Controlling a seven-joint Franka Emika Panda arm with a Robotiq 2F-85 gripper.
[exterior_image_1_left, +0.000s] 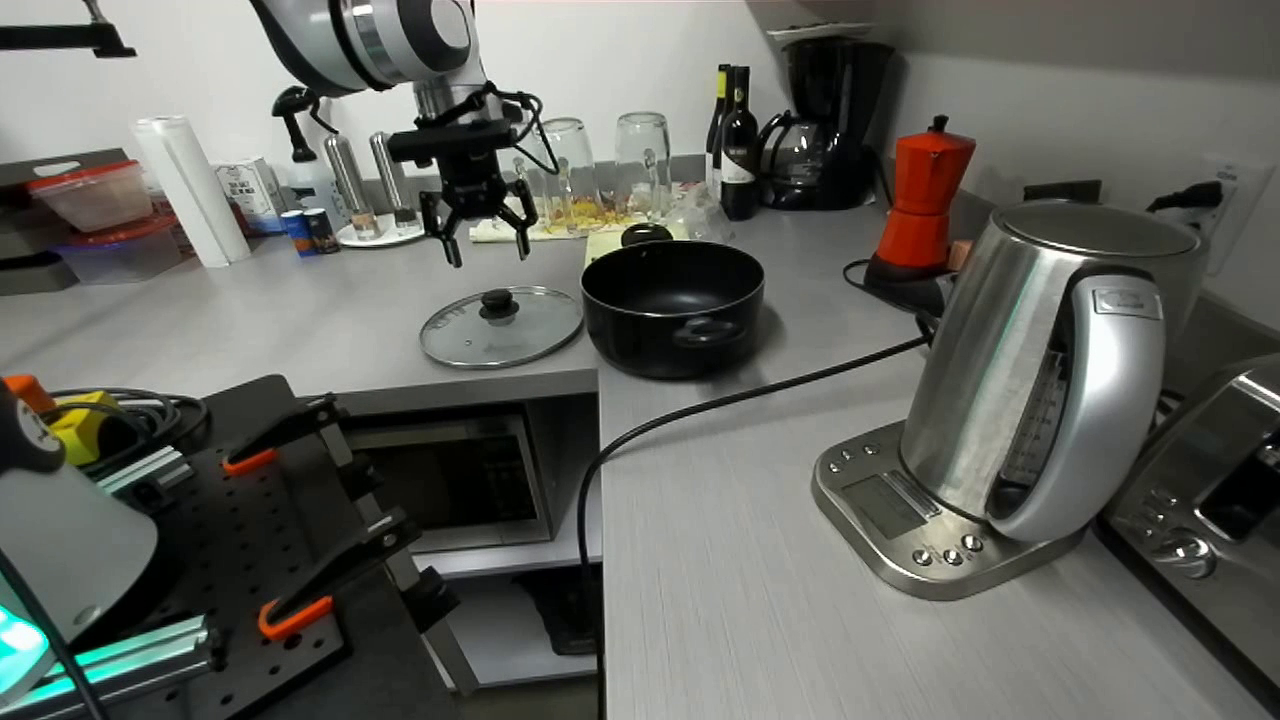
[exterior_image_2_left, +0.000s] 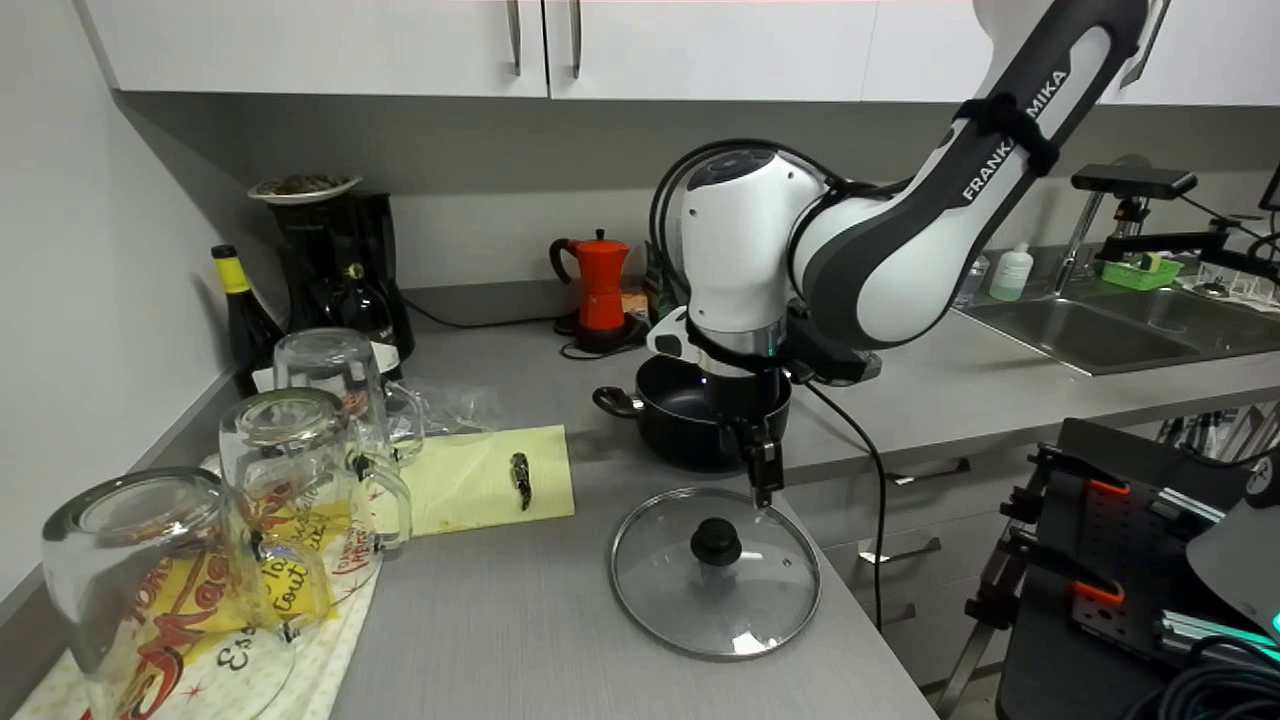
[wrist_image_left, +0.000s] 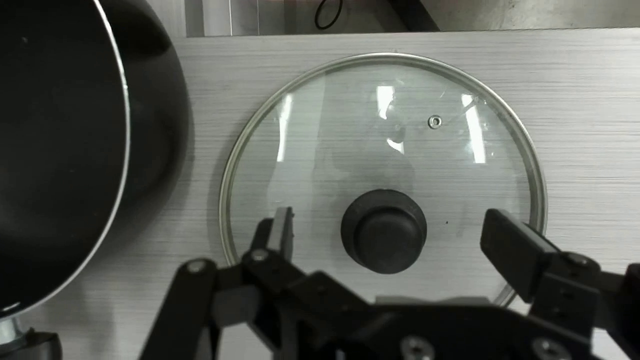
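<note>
A round glass lid (exterior_image_1_left: 462, 332) with a metal rim lies flat on the counter, its black knob (wrist_image_left: 388, 233) facing up. Just beside it stands a black pot (exterior_image_1_left: 672, 314), uncovered and empty as far as its inside shows. Above the lid my gripper (exterior_image_1_left: 487, 256) hangs pointing down, open, with nothing held. In the wrist view the knob appears between the two spread fingers, below their tips and apart from them. Exterior view 2 shows the lid (exterior_image_2_left: 672, 576) in front of the pot (exterior_image_2_left: 678, 414), which the arm partly covers.
Upturned glass mugs (exterior_image_2_left: 282, 450) stand on a cloth near the wall. A yellow cloth (exterior_image_2_left: 456, 486) holds a small dark item. A black cable (exterior_image_1_left: 744, 394) runs over the counter past the pot to the steel kettle (exterior_image_1_left: 996, 360). Left of the lid the counter is bare.
</note>
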